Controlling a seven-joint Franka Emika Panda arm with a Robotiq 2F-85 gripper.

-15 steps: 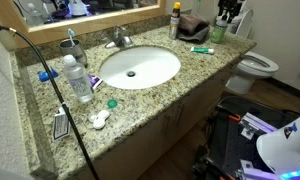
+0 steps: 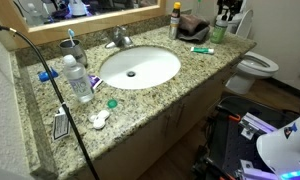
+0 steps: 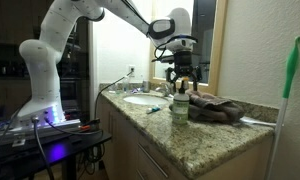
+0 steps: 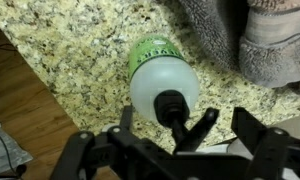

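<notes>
A pump bottle with a green label [image 3: 180, 108] and a black pump top stands upright near the counter's right end. In the wrist view I look down on its pale shoulder and its black pump [image 4: 172, 108]. My gripper is open above the bottle, one dark finger on either side of the pump. Exterior view 2 has the gripper [image 3: 181, 74] pointing down right over the bottle top. From exterior view 1 the bottle [image 2: 218, 33] is small and far off, with the gripper at its top. Contact with the pump cannot be made out.
Grey-brown towels [image 3: 215, 108] lie bunched right beside the bottle. A green-and-white tube [image 2: 202, 50] rests nearby, and a yellow-labelled bottle [image 2: 175, 22] stands farther back. The sink [image 2: 140, 67] lies mid-counter. A clear bottle [image 2: 78, 80] stands at the far left end.
The gripper seems to have come slightly lower over the bottle top, as far as the small distant view tells. The bottle and the other counter items have not visibly moved.
</notes>
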